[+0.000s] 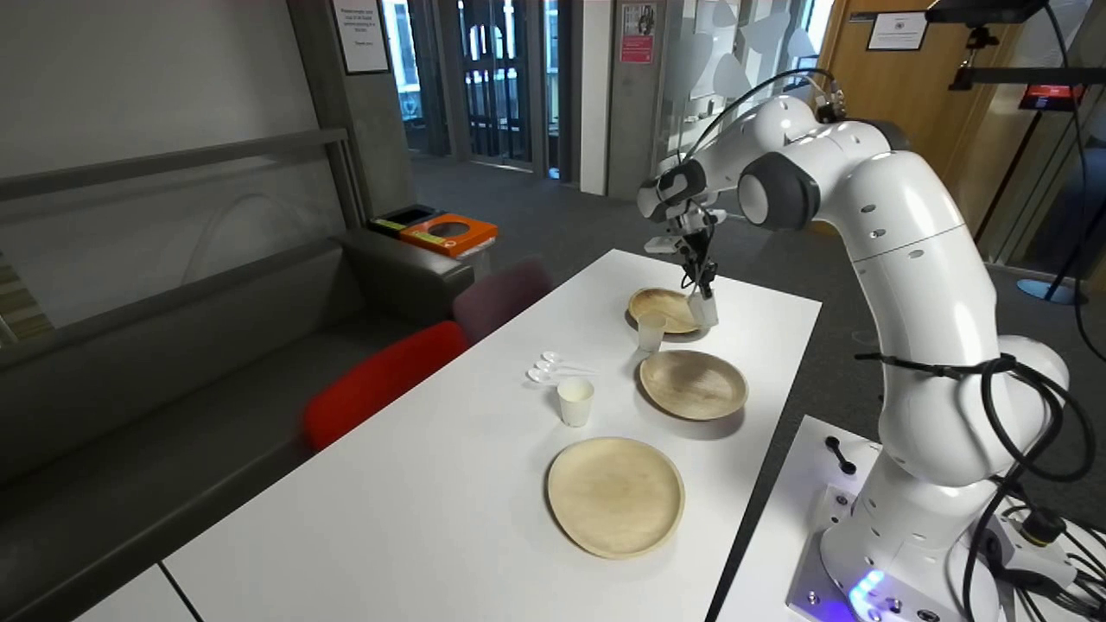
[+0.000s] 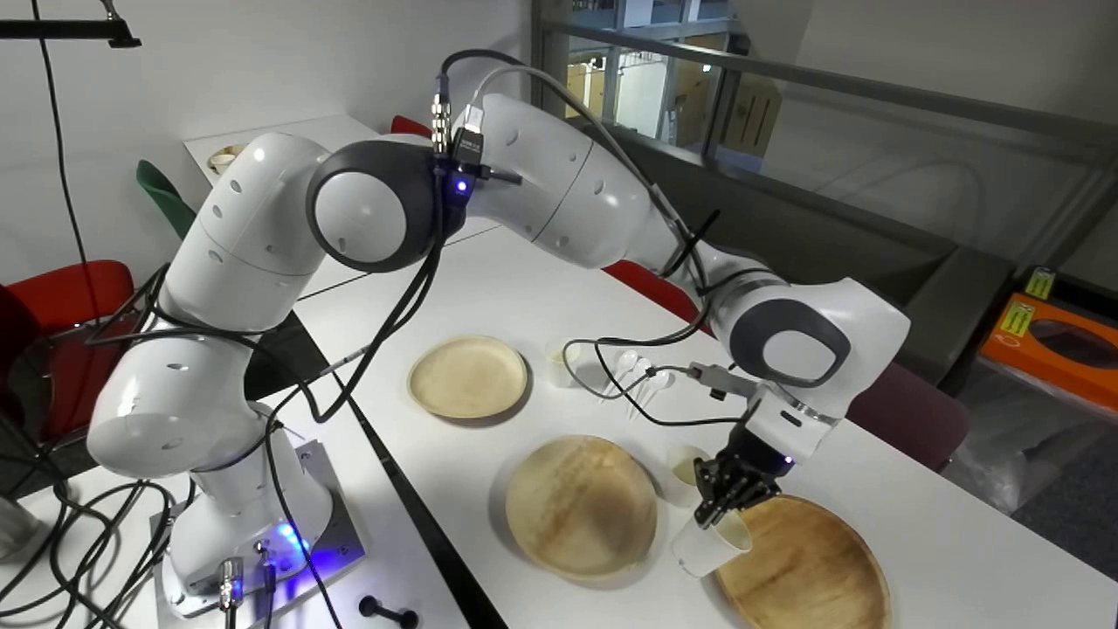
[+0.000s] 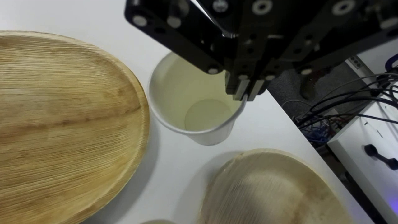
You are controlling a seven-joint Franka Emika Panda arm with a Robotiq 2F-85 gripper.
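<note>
My gripper is shut on the rim of a white paper cup (image 3: pixel 209 115), pinching the wall nearest the table's edge. The cup looks empty inside. Exterior view 2 shows this cup (image 2: pixel 700 550) leaning, mouth toward the far wooden plate (image 2: pixel 828 571). Whether its base touches the table cannot be made out. In exterior view 1 the gripper (image 1: pixel 707 284) is at the table's far end. A second cup (image 1: pixel 651 333) stands between the far plate (image 1: pixel 658 304) and the middle plate (image 1: pixel 692 385).
Closer to the arm's base lies a third plate (image 1: pixel 616 498), with another white cup (image 1: pixel 575 403) behind it. Several white spoons (image 1: pixel 547 367) lie beside that cup. The table's left and near parts are bare. A loose cable (image 2: pixel 671 423) hangs from the wrist.
</note>
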